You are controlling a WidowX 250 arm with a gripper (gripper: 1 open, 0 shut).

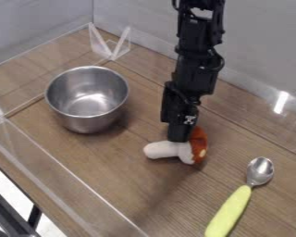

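A black gripper (180, 131) hangs down over a soft toy (168, 149) with a white stem and red-orange cap, lying on the wooden surface. The fingertips are at the toy's upper side; the gripper looks open, though the arm hides part of it and whether it touches the toy is unclear.
A steel bowl (86, 88) stands to the left. A spoon (237, 199) with a yellow-green handle lies at the front right. Walls border the back, and bare wood (114, 185) fills the front middle.
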